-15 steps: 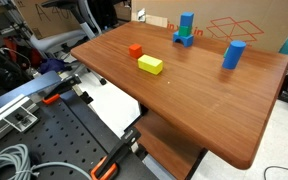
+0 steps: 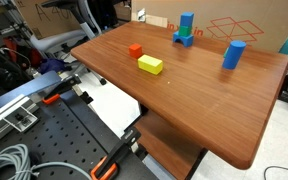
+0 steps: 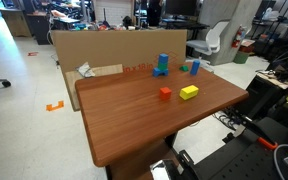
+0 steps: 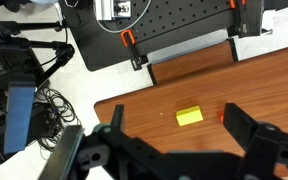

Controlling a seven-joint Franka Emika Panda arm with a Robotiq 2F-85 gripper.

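In the wrist view my gripper hangs over the table with its dark fingers spread apart and nothing between them. Beneath the gap lie a yellow block (image 4: 189, 115) and, toward the right finger, a small red block (image 4: 222, 114). From exterior view 1, the red block (image 2: 135, 50) rests left of and behind the yellow block (image 2: 150, 65), apart from it. Farther back stands a stack (image 2: 185, 30), blue at top and base with green between. A blue cylinder (image 2: 233, 55) stands upright to its right.
The brown wooden table (image 2: 209, 100) has free room at the front right. A cardboard panel (image 3: 109, 50) stands behind it. Alongside runs a dark perforated rail or bench (image 2: 44, 130) with orange-and-black clamps; a grey cable (image 2: 14, 160) lies coiled there.
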